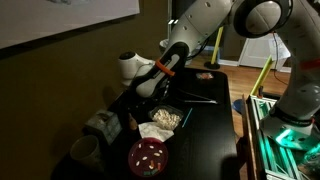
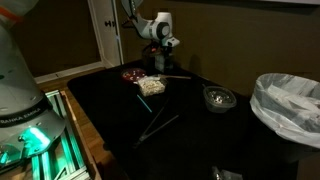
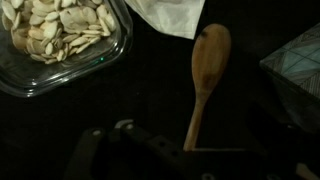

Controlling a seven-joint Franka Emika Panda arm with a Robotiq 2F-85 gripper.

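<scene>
A wooden spoon lies on the dark table in the wrist view, its bowl pointing away and its handle running down between my fingers. My gripper stands open over the handle; the handle's far end is hidden in shadow. From exterior view 1, the gripper hangs low near the back wall, and part of the spoon shows just below it. Whether the fingers touch the table is too dark to tell. In exterior view 2 the spoon appears as a thin brown strip.
Close by are a clear container of pale seeds, a white paper and a patterned box. A red bowl with small bits sits nearer the front. Elsewhere stand a metal bowl and a white-lined bin.
</scene>
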